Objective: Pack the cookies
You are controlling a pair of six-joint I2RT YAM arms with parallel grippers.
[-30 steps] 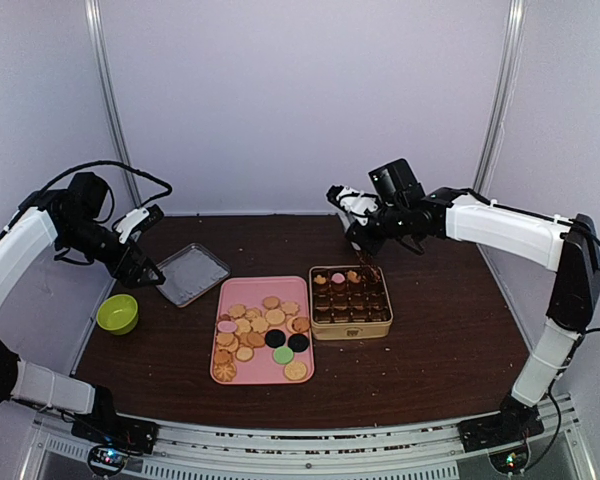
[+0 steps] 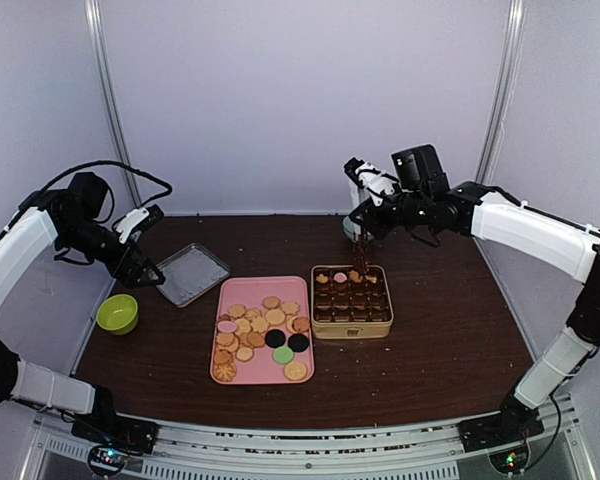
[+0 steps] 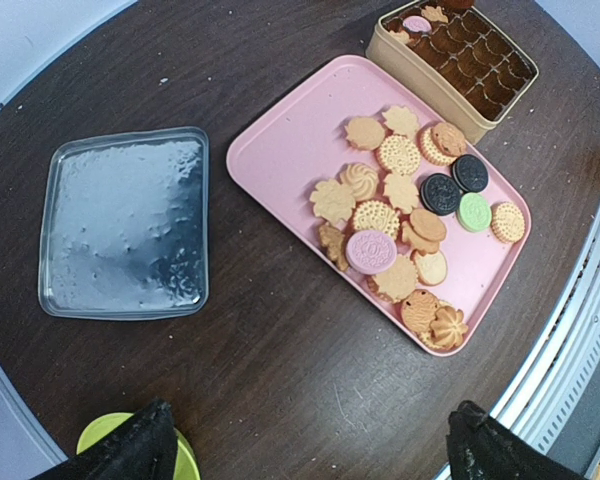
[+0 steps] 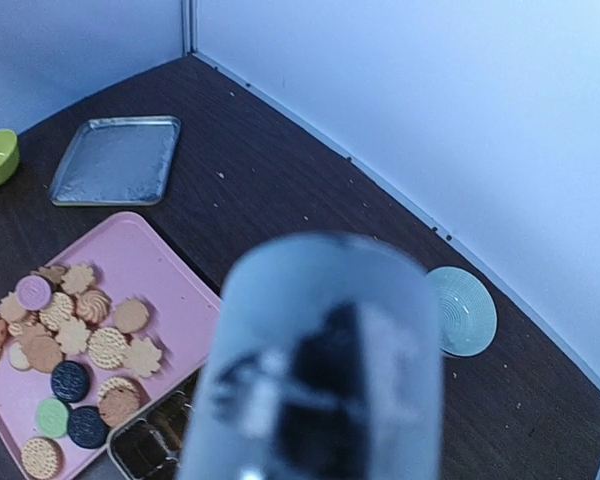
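Observation:
My right gripper (image 2: 360, 220) is raised over the cookie tin (image 2: 350, 318), holding something pale and upright with brown matter at its lower end; in the right wrist view a blurred cylindrical shape fills the lower middle, and I cannot tell what it is. The tin has a brown divided insert with a few cookies in some compartments. The pink tray (image 2: 270, 287) beside it holds several cookies: beige, pink, green and black. My left gripper (image 2: 145, 270) stands open at the left, above the table, with nothing between its fingers.
A clear square tray (image 3: 123, 225) lies at the back left, a lime bowl (image 2: 117, 315) at the left edge. A pale blue bowl (image 4: 460, 312) sits at the back behind the tin. The table's right side is clear.
My right arm has risen slightly and shifted right since a second ago, still above the tin. The left arm has not moved.

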